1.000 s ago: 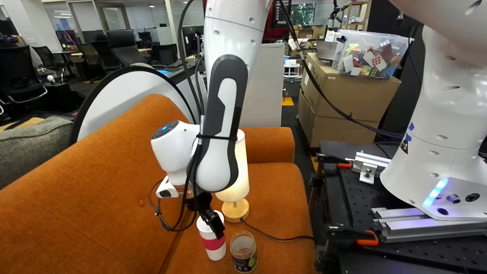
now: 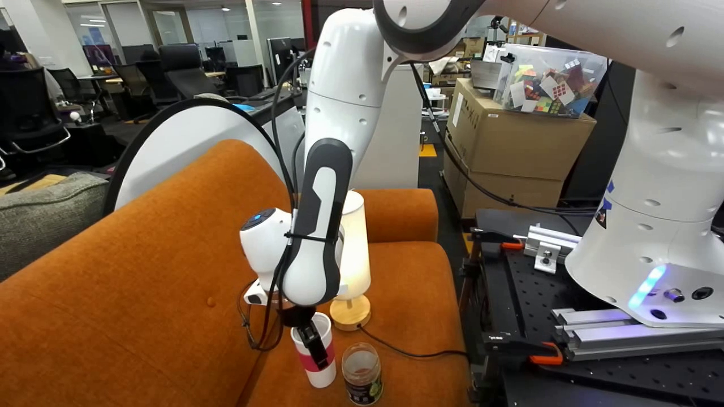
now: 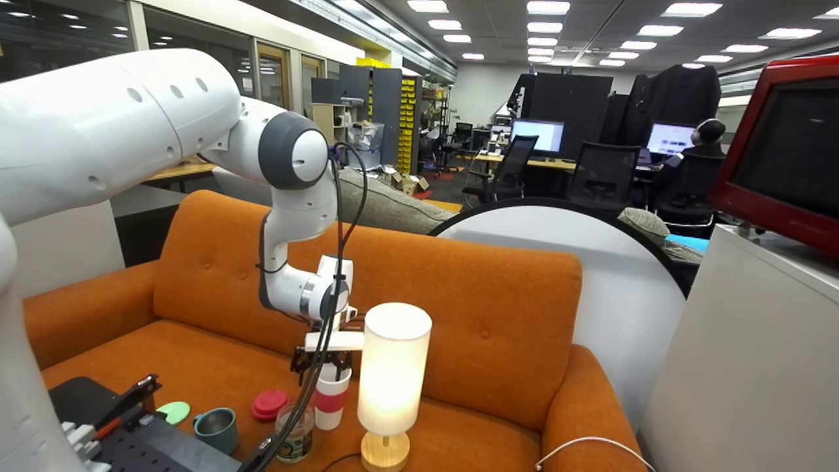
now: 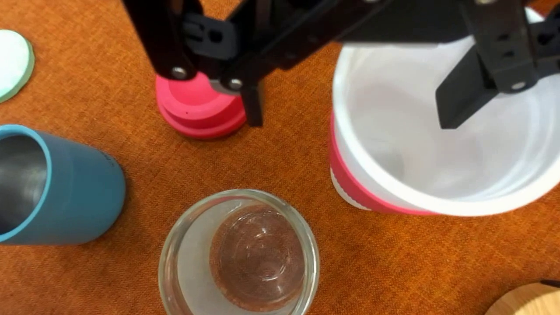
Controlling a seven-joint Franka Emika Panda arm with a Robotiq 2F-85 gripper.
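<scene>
A tall white cup [image 4: 367,173] with a pink band stands upright and uncovered on the orange couch, shown also as the cup [image 3: 331,393] in exterior view 2. My gripper is open, pointing down at it. In the wrist view, one finger [image 4: 464,89] overlaps the cup's mouth and the other is outside, to the left, so part of the rim lies between them. Whether either touches the wall I cannot tell. From exterior view 1, the gripper [image 2: 317,359] covers part of the cup's front.
Close to the cup stand an open glass jar [image 4: 239,252] and a lit lamp [image 3: 393,370]. Left of them are a pink lid [image 4: 202,107], a blue mug [image 4: 78,194] and a pale green lid [image 4: 13,63]. The lamp's cord [image 2: 407,353] crosses the seat.
My arm has come down and the gripper is lower at the cup, with its wrist shifted slightly right in exterior view 1. The cup and jar stand where they were.
</scene>
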